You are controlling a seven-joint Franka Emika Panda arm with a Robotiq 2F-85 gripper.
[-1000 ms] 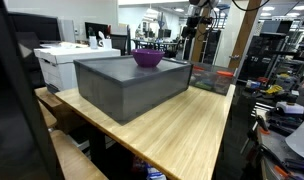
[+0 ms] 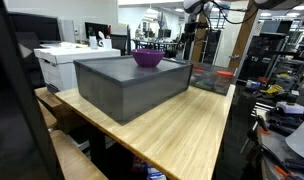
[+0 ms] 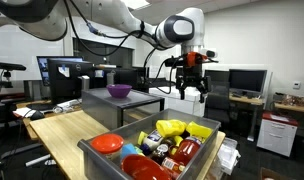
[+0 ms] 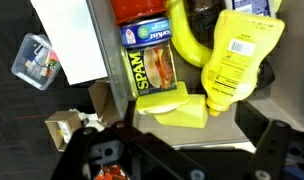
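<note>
My gripper is open above the grey bin (image 3: 89, 158), with nothing between its fingers. Below it in the wrist view are a yellow object (image 4: 177, 108), a Spam can (image 4: 153, 72) and a yellow mustard bottle (image 4: 230, 60). A red can (image 4: 138, 8) and a blue-labelled can (image 4: 144, 32) lie further up. In exterior view 2 the gripper (image 3: 182, 82) hangs well above the bin's far part. A purple bowl (image 2: 148, 58) rests on top of a dark grey box (image 2: 142, 92).
The wooden tabletop (image 2: 172, 135) is bare in front of the box. A red-lidded jar and a red bowl sit at the bin's near end. Outside the bin, a clear plastic tub (image 4: 36, 58) appears at the left in the wrist view. Monitors (image 3: 246, 80) stand in the background.
The distant arm has moved lower and slightly to the left in exterior view 1. The purple bowl and grey box have stayed put.
</note>
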